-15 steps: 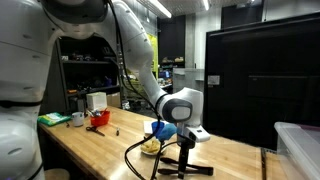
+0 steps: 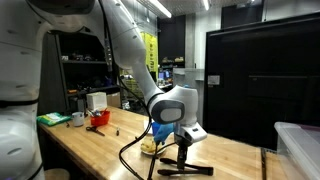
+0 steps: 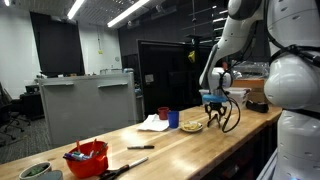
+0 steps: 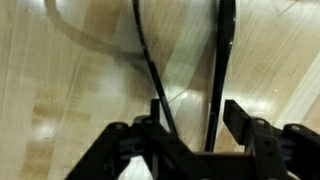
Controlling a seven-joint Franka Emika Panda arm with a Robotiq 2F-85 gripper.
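Two long black strips, which look like the arms of black tongs (image 4: 222, 60), run down the wrist view and draw closer together toward my gripper. Its two dark fingers stand outside them, one on each side, part way closed with the strips between. In exterior view 1 the gripper (image 2: 182, 163) points straight down at the black tongs (image 2: 200, 170) lying on the wooden table. Whether the two arms join cannot be made out. Far off in exterior view 2, the gripper (image 3: 214, 117) is small and its fingers are unclear.
Close behind the arm sits a yellowish bowl (image 2: 149, 146); in the other exterior view a blue cup (image 3: 173, 119) stands near it. A red container (image 3: 87, 160) holds several tools farther off. At the right edge is a translucent bin (image 2: 298, 145). Table front is mostly clear.
The arm's white wrist has risen slightly over the last second, bringing the gripper a little higher at the black tongs. The tongs show no clear movement.
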